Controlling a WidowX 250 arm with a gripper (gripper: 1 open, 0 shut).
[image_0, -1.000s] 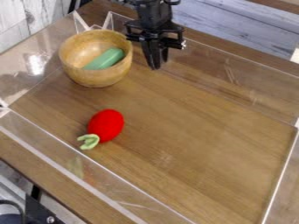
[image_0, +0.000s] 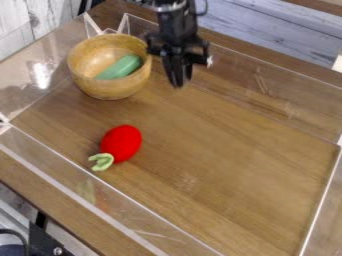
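Note:
My gripper (image_0: 178, 74) hangs near the back of the table, just right of a wooden bowl (image_0: 94, 85), its black fingers pointing down and close together, shut, with nothing visible between them. Inside the bowl lies a green elongated object (image_0: 119, 66). A red vegetable-like toy (image_0: 120, 142) with a pale green stem end lies on the table toward the front left.
The wooden table (image_0: 227, 165) is clear across its middle and right. Clear raised edging runs along its sides, and a pale plank wall stands behind the back edge.
The gripper looks slightly blurred now and has shifted very little; the bowl, green object and red toy stay where they were.

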